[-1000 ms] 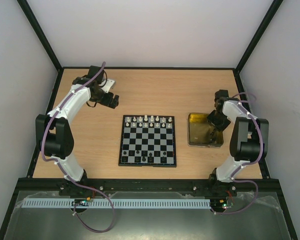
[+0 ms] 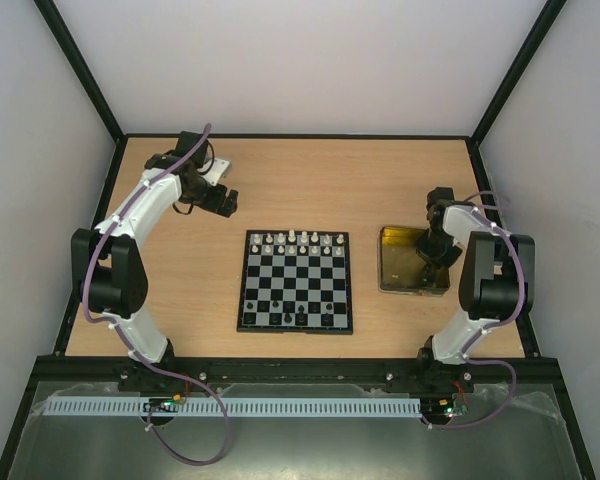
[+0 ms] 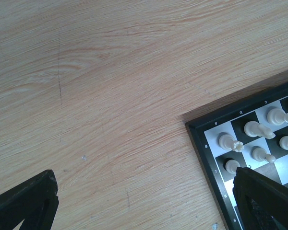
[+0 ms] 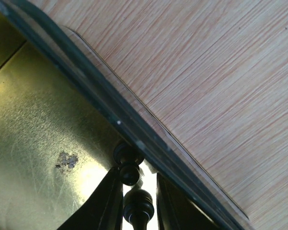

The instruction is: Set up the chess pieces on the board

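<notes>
The chessboard (image 2: pixel 295 282) holds white pieces (image 2: pixel 291 236) along its far rows and several black pieces (image 2: pixel 301 317) along the near side. My right gripper is down in the brass tray (image 4: pixel 38 139), its fingers part open around a black piece (image 4: pixel 137 206) close to the tray wall; a second black piece (image 4: pixel 129 170) lies just beyond. Whether the fingers touch the piece is unclear. My left gripper stands open, empty, above the table left of the board.
Bare wooden table (image 2: pixel 320 180) spans behind and left of the board. Dark frame rails and walls edge the table.
The right gripper has shifted very slightly within the tray area. The left arm and the board look the same.
</notes>
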